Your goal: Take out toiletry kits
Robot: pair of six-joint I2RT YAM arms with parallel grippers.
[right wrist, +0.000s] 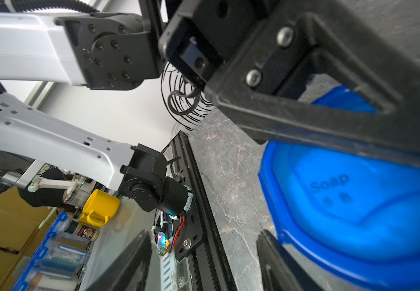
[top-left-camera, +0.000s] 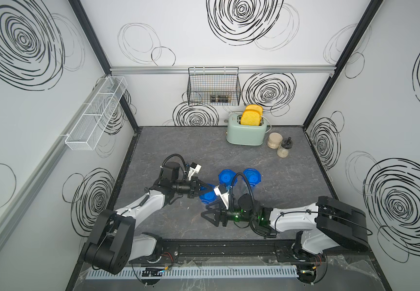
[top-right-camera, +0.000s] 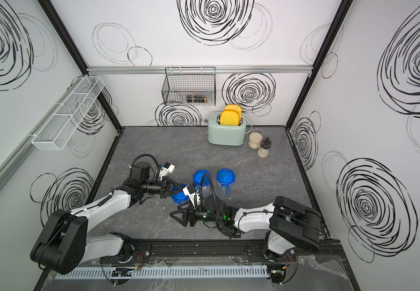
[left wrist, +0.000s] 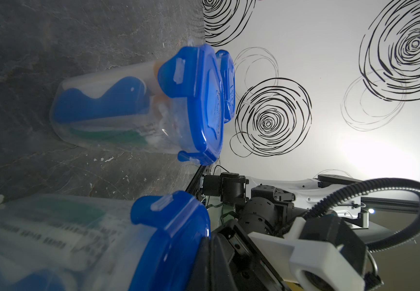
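Three clear kit containers with blue lids stand mid-table: the left one [top-left-camera: 207, 196], the middle one [top-left-camera: 226, 175] and the right one [top-left-camera: 251, 176]. My left gripper is shut, with nothing visible between its fingers, at the lid of a container [left wrist: 59, 242]; two more [left wrist: 103, 111] stand beside it. My right gripper is open and empty, just in front of the left container, whose lid [right wrist: 355, 203] reads "Soap" in the right wrist view, with part of my left gripper over it.
A toaster [top-left-camera: 244, 135] with yellow slices, a cream jar [top-left-camera: 274, 140] and a dark-topped jar [top-left-camera: 284, 148] stand at the back right. A black wire basket [top-left-camera: 214, 87] and a white rack [top-left-camera: 93, 116] hang on the walls. The back left of the table is clear.
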